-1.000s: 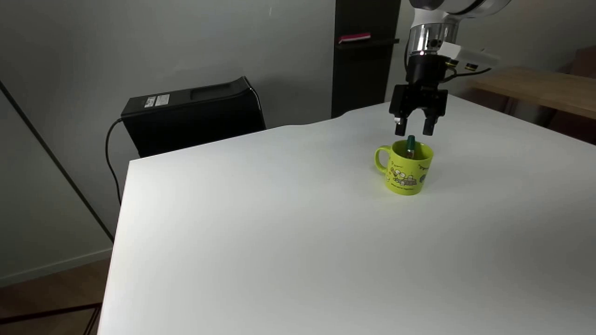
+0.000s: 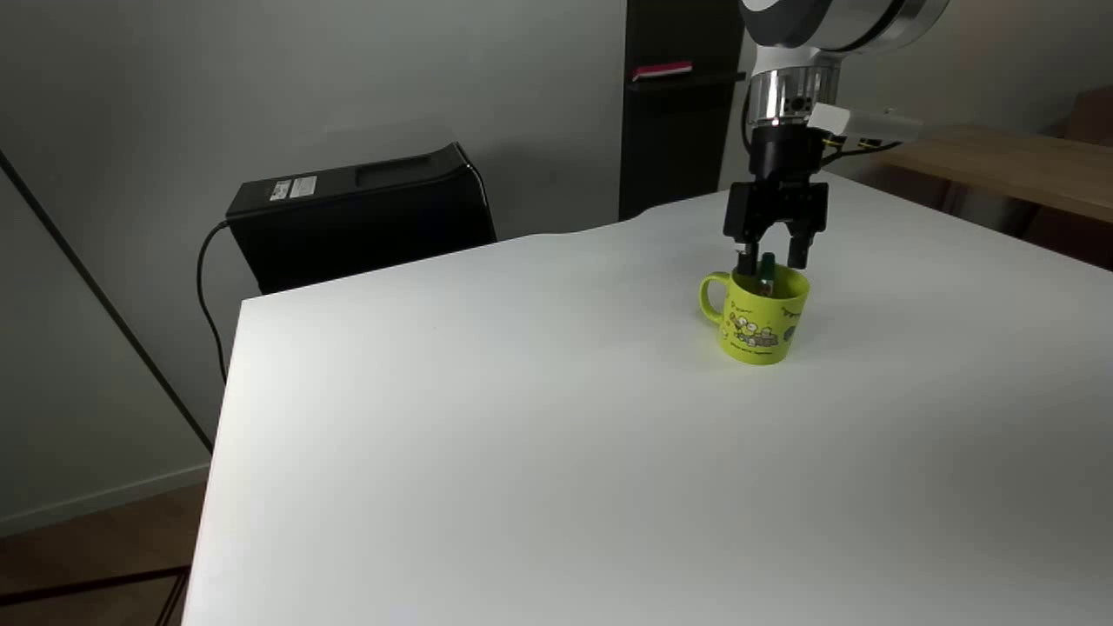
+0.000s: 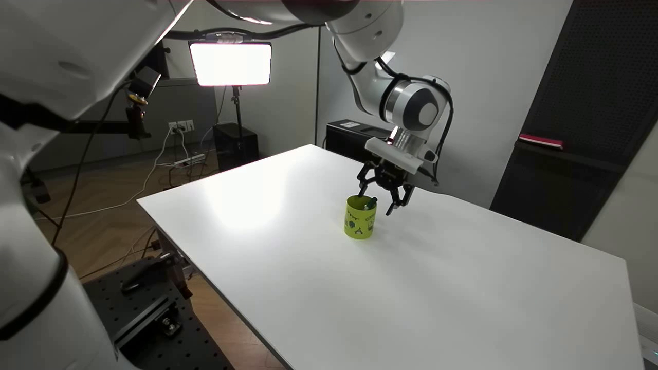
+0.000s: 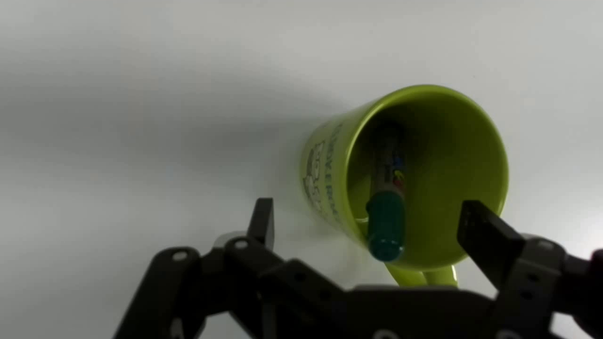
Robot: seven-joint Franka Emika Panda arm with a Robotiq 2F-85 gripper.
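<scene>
A yellow-green mug with printed figures stands upright on the white table. Inside it leans a marker with a green cap, its cap end reaching the rim on the handle side in the wrist view. My gripper is open just above and behind the mug, fingers pointing down. From the wrist, one finger lies left of the mug and the other finger overlaps the mug's right rim; the marker cap shows between them, not gripped. The mug handle is partly hidden by the gripper body.
The white table is otherwise bare, with wide free room around the mug. A black box-shaped device stands beyond the far edge. A bright lamp panel is off to the side.
My gripper has come down and slightly left in exterior view 1, its fingers now close to the mug's rim. Mug and marker have stayed in place.
</scene>
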